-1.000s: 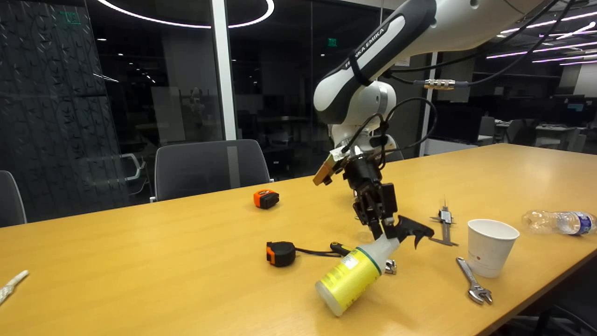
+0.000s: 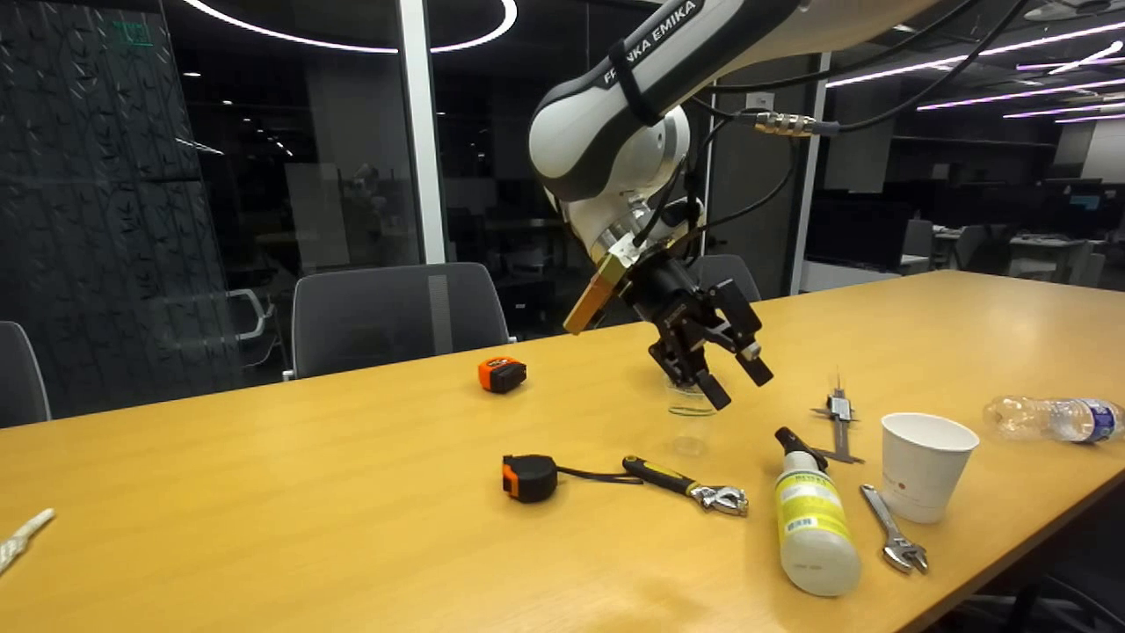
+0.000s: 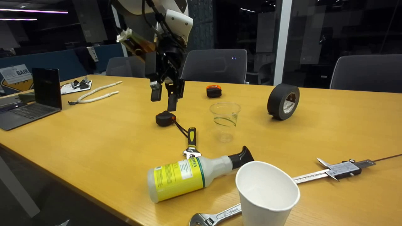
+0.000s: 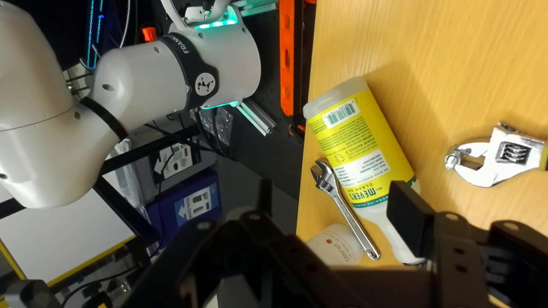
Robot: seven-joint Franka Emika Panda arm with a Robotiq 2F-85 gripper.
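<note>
A spray bottle with a yellow label lies on its side on the table, its black nozzle toward the calipers. Up and back from it in exterior view 1, my gripper hangs tilted with its fingers apart. Nothing shows between those fingers in exterior view 2, where the gripper is clear of the bottle. From the wrist, the bottle appears beyond the fingers, its neck partly hidden behind one dark finger.
Close to the bottle are a white paper cup, a silver wrench and a yellow-handled wrench. A clear cup, black tape roll, calipers and tape measure stand around. The table's left front is bare except for a white rope end in exterior view 1.
Earlier the bottle stood tilted with its neck at the gripper's fingers. Now it lies on the table farther right, and the gripper has risen, tilted and come away from it.
</note>
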